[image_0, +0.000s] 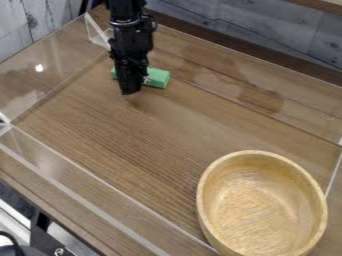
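Observation:
The dark gripper (130, 80) hangs from the arm at the upper left of the camera view, low over the wooden table (147, 160). Just behind it and to its right is a green block (154, 78), partly hidden by the gripper. The fingertips are dark and small, so their state and whether they touch the block cannot be made out.
A round tan bowl (261, 205) stands at the lower right. The middle and left of the table are otherwise clear. The table's edges show at the top and lower left.

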